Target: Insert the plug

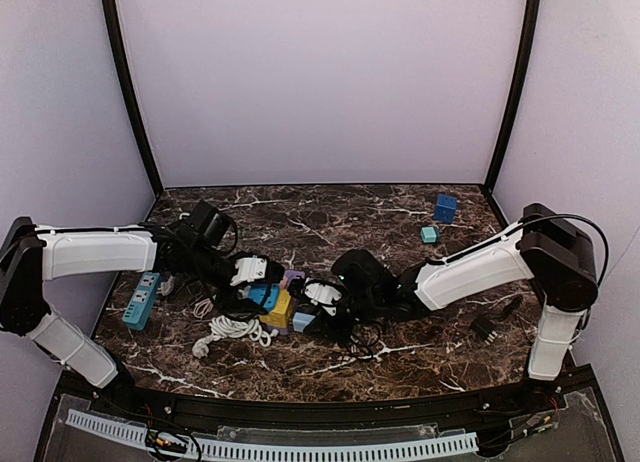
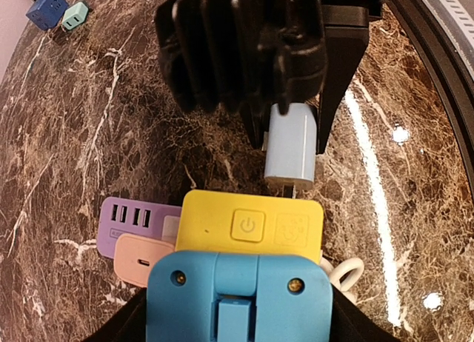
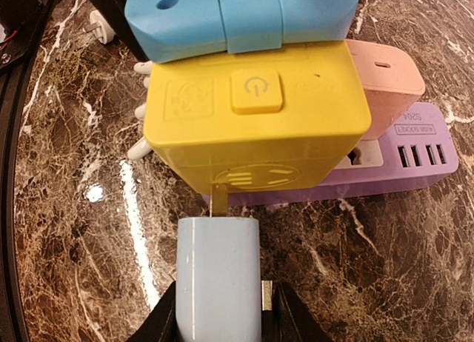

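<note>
My left gripper is shut on a stack of a blue adapter (image 3: pixel 178 27) and yellow adapter (image 3: pixel 259 98), held beside a purple power strip (image 3: pixel 422 179) with a pink plug (image 3: pixel 385 68). My right gripper is shut on a pale blue plug (image 3: pixel 218 268). The plug's metal prong meets the socket face of the yellow adapter; whether it has entered a slot I cannot tell.
A coiled white cable (image 1: pixel 230 332) lies in front, a teal strip (image 1: pixel 140 302) at the left. A blue cube (image 1: pixel 445 208), small teal block (image 1: pixel 430 234) and black plug (image 1: pixel 485 327) lie at the right.
</note>
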